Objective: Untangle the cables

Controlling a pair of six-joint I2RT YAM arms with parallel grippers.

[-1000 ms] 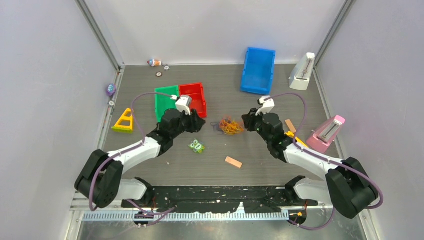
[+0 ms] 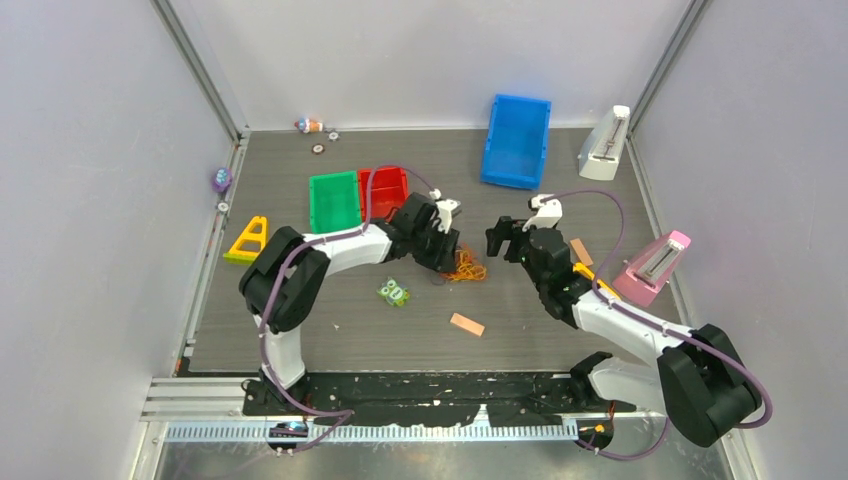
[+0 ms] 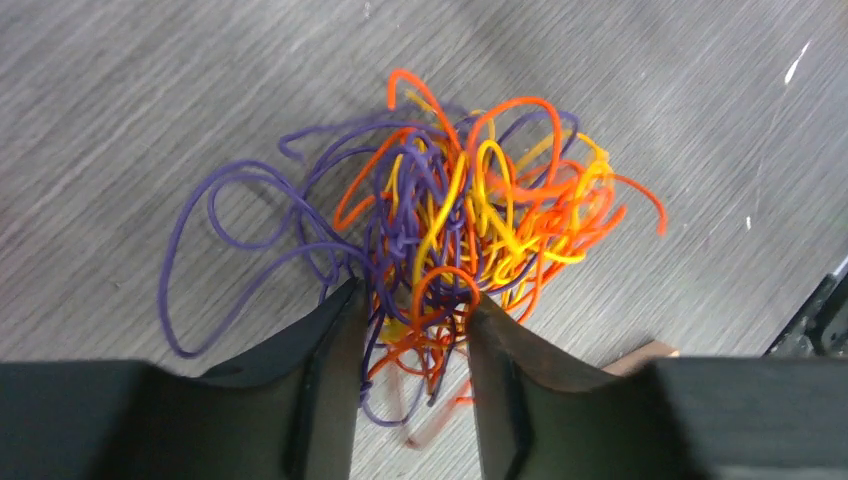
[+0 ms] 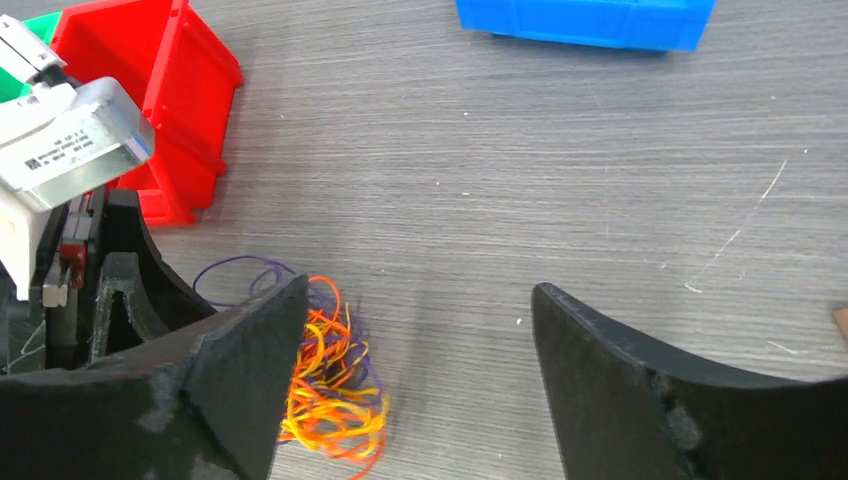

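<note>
A tangled heap of purple, orange and yellow cables (image 3: 480, 200) lies on the table; purple loops spread to its left in the left wrist view. Over the heap, my left gripper has its fingers apart, with orange and purple strands showing in the gap. Whether the fingers touch those strands I cannot tell. In the top view the left arm hides much of the heap (image 2: 467, 268). My right gripper stands open to the right of the heap, with bare table between its fingers.
Green (image 2: 334, 203) and red (image 2: 382, 190) bins stand behind the left arm, a blue bin (image 2: 517, 140) at the back. A green toy (image 2: 394, 292) and a wooden block (image 2: 467, 324) lie in front. Bare table separates the heap from the blue bin.
My left gripper has moved right, from beside the heap to over it. The right gripper moved slightly right. Its fingers are wider apart than a second ago.
</note>
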